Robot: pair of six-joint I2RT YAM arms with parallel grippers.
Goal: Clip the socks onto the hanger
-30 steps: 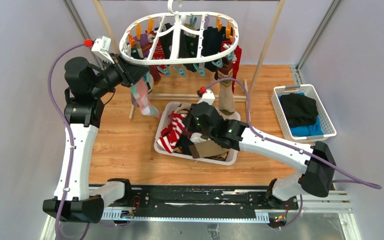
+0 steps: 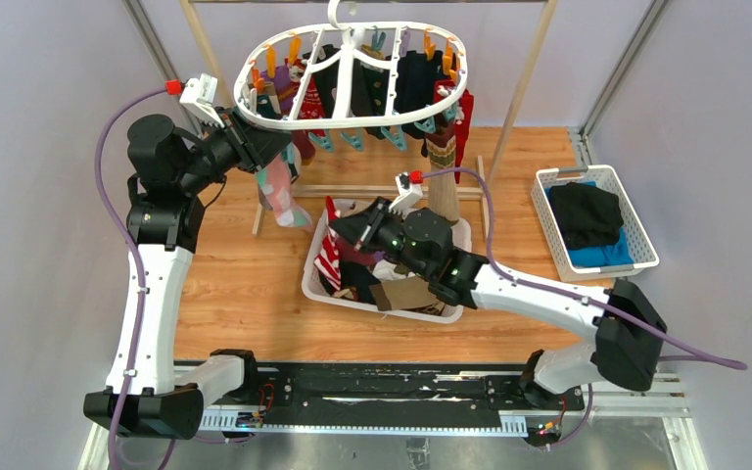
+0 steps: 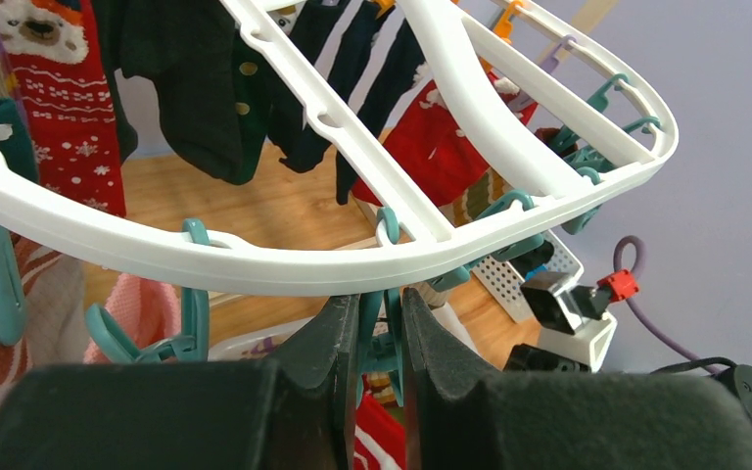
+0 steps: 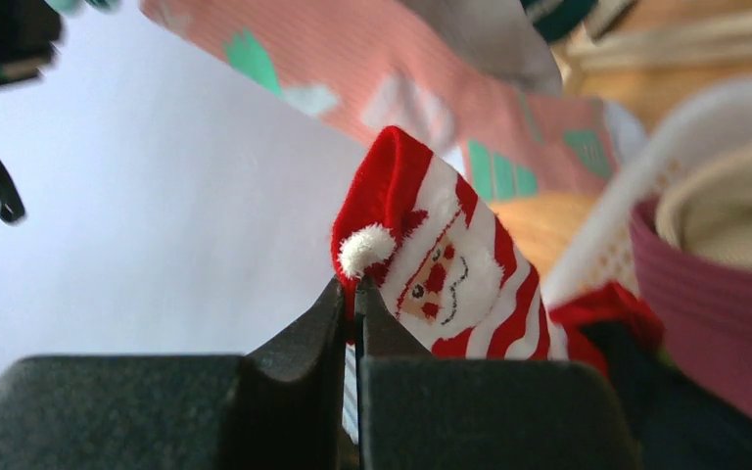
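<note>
The white hanger (image 2: 352, 122) carries socks on many clips. My left gripper (image 2: 266, 147) is shut on a teal clip (image 3: 384, 348) under the hanger's front rim; a pink sock (image 2: 279, 191) hangs below it in the top view. My right gripper (image 2: 338, 223) is shut on the tip of a red-and-white striped Santa sock (image 4: 465, 284), raised out of the white basket (image 2: 318, 294) of loose socks. The sock's lower end hangs down into the basket.
A second white basket (image 2: 646, 259) with black and blue cloth stands at the right. The wooden hanger stand (image 2: 514, 98) is behind. Bare wooden floor (image 2: 225, 313) surrounds the sock basket.
My right gripper has risen and moved left, lifting the striped sock upright out of the pile. The left arm stays where it was.
</note>
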